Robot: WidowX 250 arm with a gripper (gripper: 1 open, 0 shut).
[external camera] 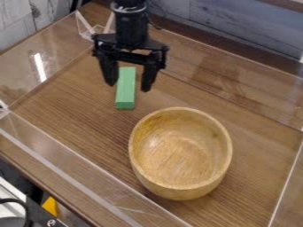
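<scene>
The dark gripper (pixel 128 69) is open over a green block (pixel 124 96) lying on the wooden table (pixel 59 106), its fingers to either side above the block. Whether they touch it I cannot tell. A large tan bowl (pixel 180 155) sits in front of the block, to the right.
A clear wire-like or plastic object (pixel 97 25) stands at the back left, partly beside the arm. The right side and left side of the table are otherwise clear. Dark cables lie at the lower left corner.
</scene>
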